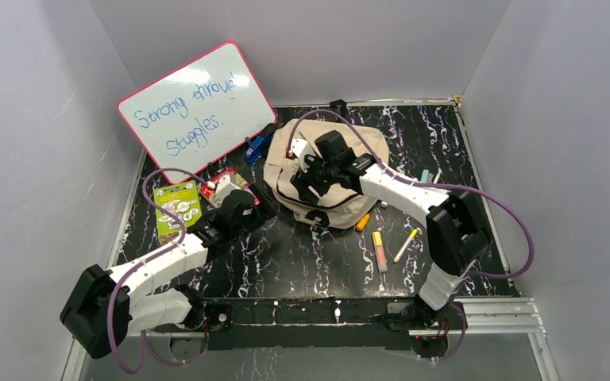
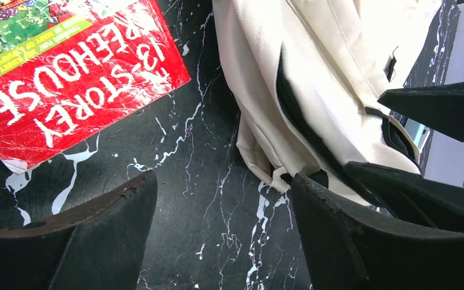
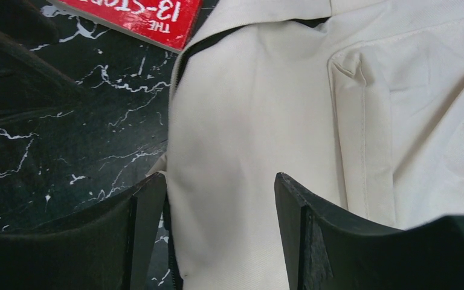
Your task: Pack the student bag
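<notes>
A beige bag point(image 1: 337, 208) lies on the dark marbled table, its dark zipper line facing the front. Over the bag is my right gripper point(image 1: 308, 189); in the right wrist view its fingers stand apart above the pale cloth point(image 3: 229, 139) with nothing between them. To the bag's left hovers my left gripper point(image 1: 264, 202), its fingers parted over bare table in the left wrist view. A red book point(image 2: 78, 78) with white lettering lies left of the bag, partly hidden by the left arm from above. A green and yellow book point(image 1: 177, 208) lies farther left.
Behind leans a whiteboard point(image 1: 194, 111) with blue handwriting. A blue object point(image 1: 256, 148) rests at its lower right corner. Right of the bag's front lie an orange marker point(image 1: 379, 251) and a yellow pen point(image 1: 405, 246). The front middle of the table is clear.
</notes>
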